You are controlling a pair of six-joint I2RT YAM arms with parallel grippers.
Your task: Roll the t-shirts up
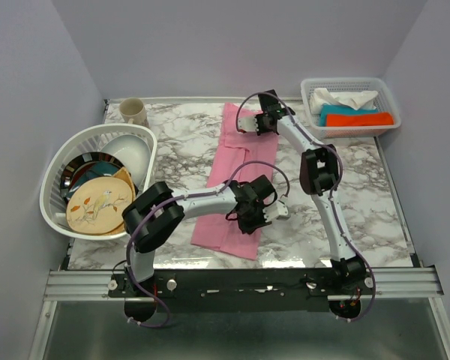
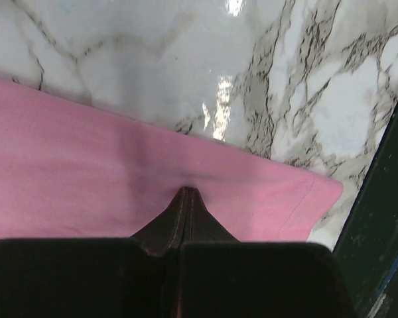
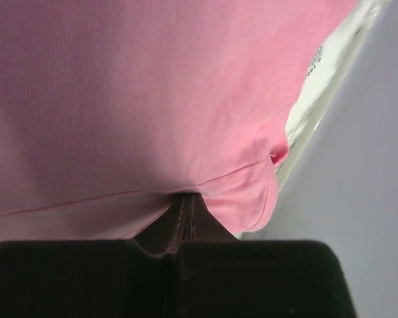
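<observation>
A pink t-shirt (image 1: pixel 229 161), folded into a long strip, runs from the back of the marble table to its front edge. My left gripper (image 1: pixel 249 230) is over the strip's front part; in the left wrist view its shut fingertips (image 2: pixel 188 193) press into the pink cloth near the hem. At the back, my right gripper (image 1: pixel 256 130) reaches the shirt's far end. The right wrist view has those fingers (image 3: pixel 198 215) shut at a seam, their tips against the fabric. Whether cloth is pinched between either pair of fingers cannot be made out.
A white basket (image 1: pixel 49 169) with a pan, a bowl and a round board stands at left, a mug (image 1: pixel 133 112) behind it. At the back right, a bin (image 1: pixel 307 94) holds white, teal and orange cloths. Marble on the right is bare.
</observation>
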